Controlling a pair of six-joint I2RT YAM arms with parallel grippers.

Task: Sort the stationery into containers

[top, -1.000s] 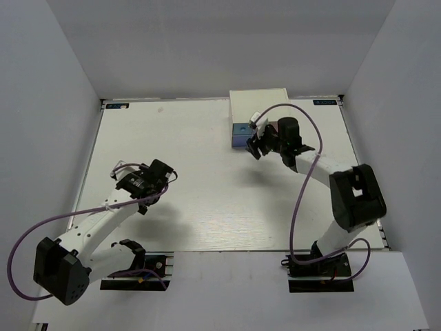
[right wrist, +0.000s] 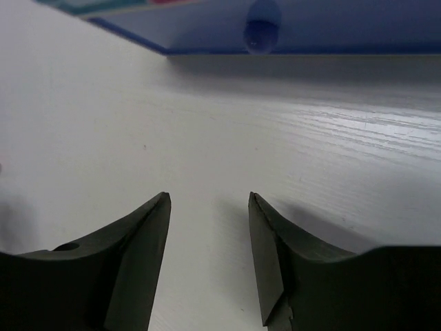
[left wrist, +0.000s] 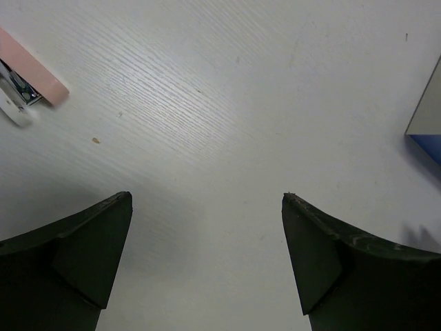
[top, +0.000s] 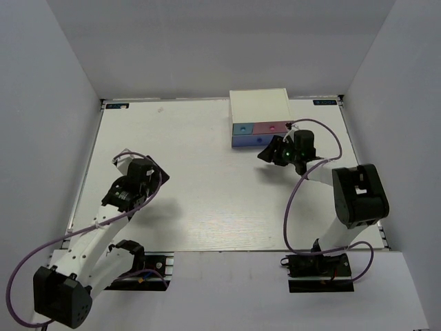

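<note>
A small drawer cabinet (top: 259,107) with a cream top stands at the back, right of centre. Its teal drawer (top: 242,129), red drawer (top: 269,127) and wide blue drawer (top: 258,140) all look closed. Just in front hovers my right gripper, its fingers part-way apart around empty space; the blue drawer's knob (right wrist: 260,36) lies ahead of it. Over the left side of the table, my left gripper is wide open and empty. A pink-and-white item (left wrist: 33,72) with a dark metallic part lies at that wrist view's upper left, cut off by the edge.
Bare white tabletop (top: 207,200) fills the middle between the arms. The cabinet's corner (left wrist: 428,114) shows at the right edge of the left wrist view. Purple cables (top: 286,214) loop along both arms.
My right gripper has shifted rightward along the cabinet's front over the last second. The left arm has turned at the wrist and its elbow has swung, while its gripper stays over the left side.
</note>
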